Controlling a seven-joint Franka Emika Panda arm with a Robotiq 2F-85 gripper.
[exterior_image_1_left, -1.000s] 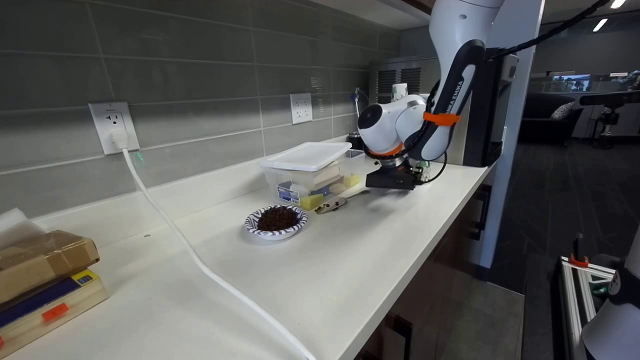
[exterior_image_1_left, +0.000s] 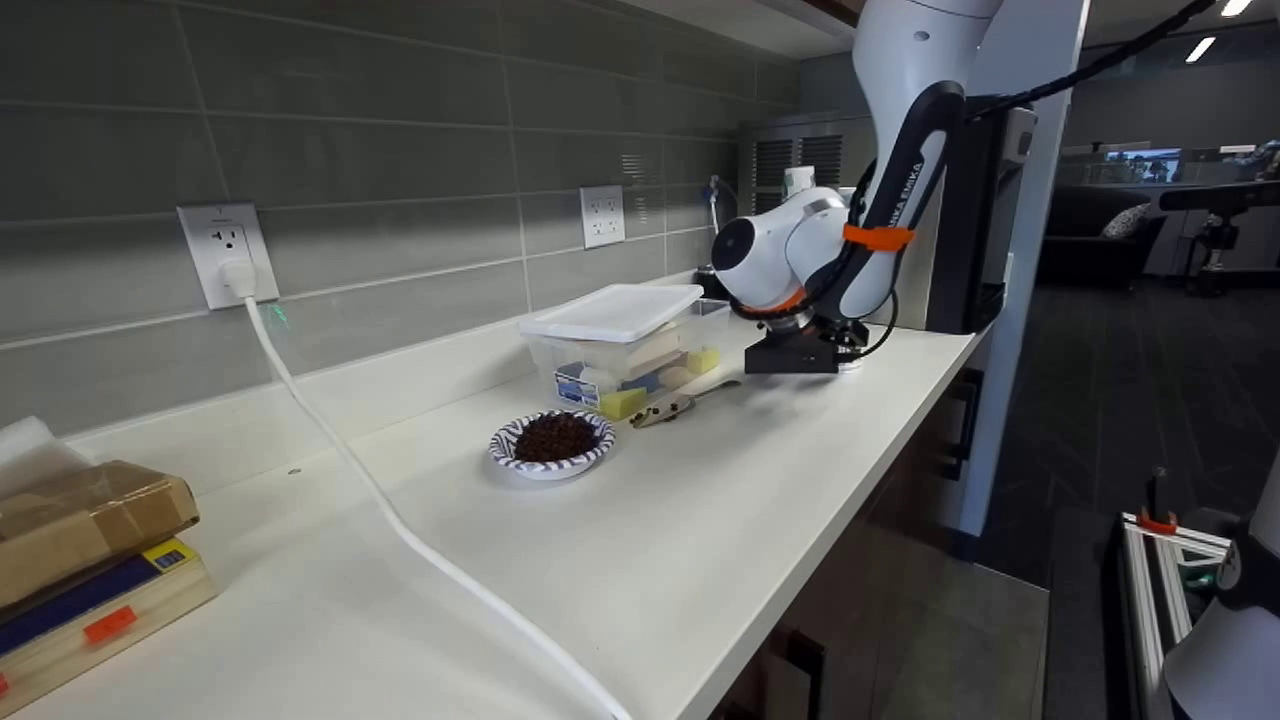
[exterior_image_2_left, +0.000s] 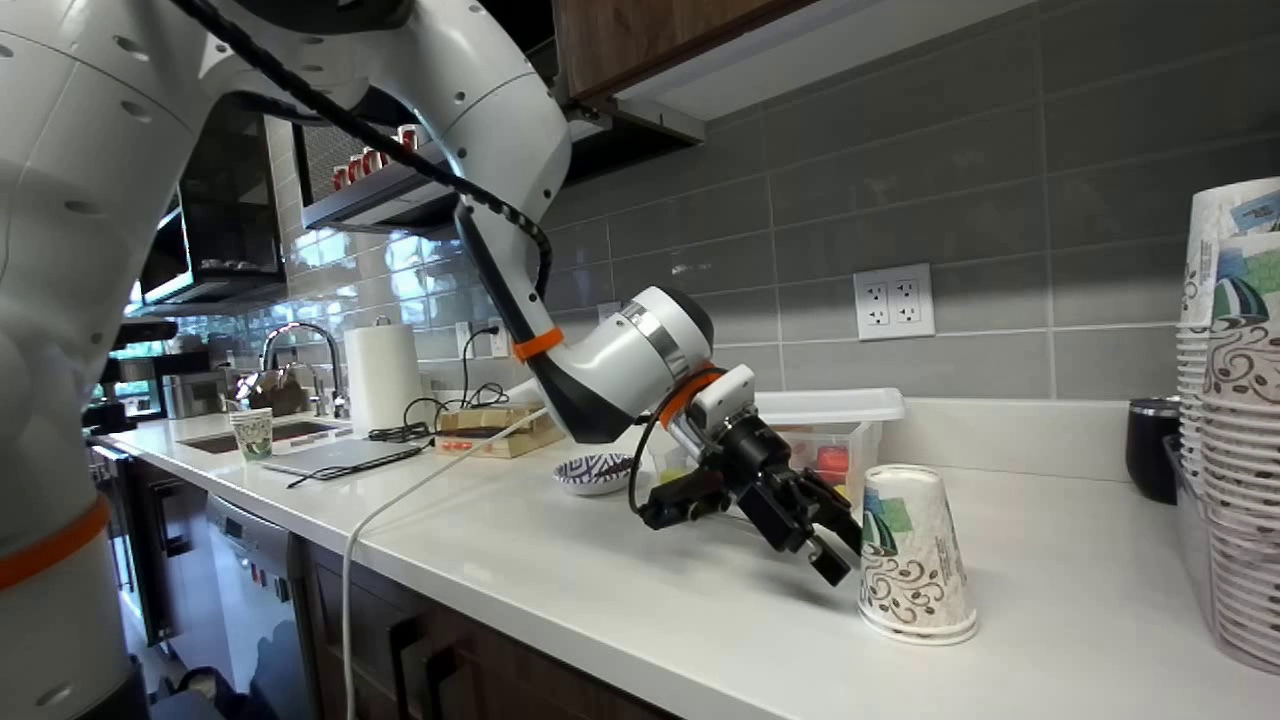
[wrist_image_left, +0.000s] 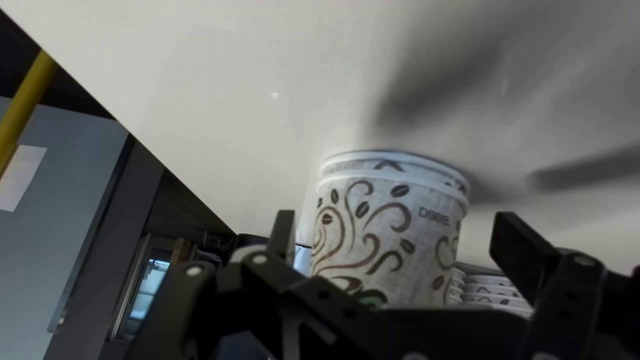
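Observation:
A patterned paper cup (exterior_image_2_left: 914, 558) stands upside down on the white counter, its rim at the bottom. A doubled rim in the wrist view suggests nested cups. My gripper (exterior_image_2_left: 836, 546) is low over the counter, open, right beside this cup. In the wrist view the cup (wrist_image_left: 390, 234) appears between the two spread fingers, nearer the left one; whether either touches it I cannot tell. From the first exterior view, the gripper body (exterior_image_1_left: 794, 353) hides most of the cup.
Behind the gripper sits a lidded clear bin (exterior_image_1_left: 612, 354). A patterned bowl (exterior_image_1_left: 552, 462) of dark bits and a spotted utensil (exterior_image_1_left: 663, 410) lie nearby. Tall cup stacks (exterior_image_2_left: 1236, 480) and a black tumbler (exterior_image_2_left: 1153, 450) stand beyond the cup. A white cable (exterior_image_1_left: 396, 516) crosses the counter.
My gripper has shifted slightly right in the first exterior view, closer to the cup, and its body now looks more level. The bowl, bin and utensil have not moved.

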